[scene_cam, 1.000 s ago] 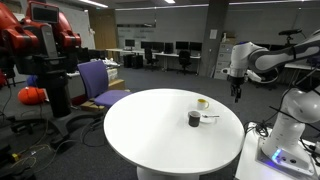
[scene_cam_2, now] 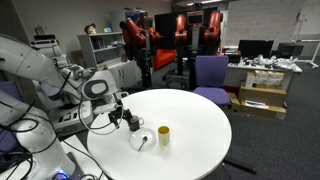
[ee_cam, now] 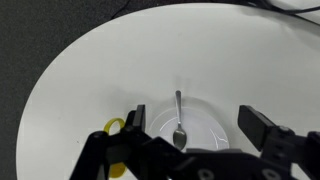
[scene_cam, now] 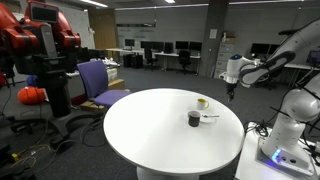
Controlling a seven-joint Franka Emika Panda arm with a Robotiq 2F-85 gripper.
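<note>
A spoon (ee_cam: 179, 122) lies on a pale plate (ee_cam: 214, 130), its handle pointing toward the upper part of the wrist view. Left of the plate there stands a yellow cup (ee_cam: 116, 170), partly covered by the gripper. Exterior view 2 shows the same yellow cup (scene_cam_2: 164, 135) upright beside the plate (scene_cam_2: 150, 134). A dark mug (scene_cam: 194, 118) is upright on the white table in exterior view 1. My gripper is open above the tabletop, with its fingers wide apart. Nothing is held between them; the plate and spoon lie below.
The round white table (scene_cam: 150, 125) has wide free room away from these few items. A purple chair (scene_cam: 95, 79) stands beyond its edge. Other robot arms (scene_cam: 45, 50) hang on a stand at the far left.
The arm has bent lower and its wrist has shifted a little left in exterior view 1, toward the table. The cup, mug and spoon have stayed where they were.
</note>
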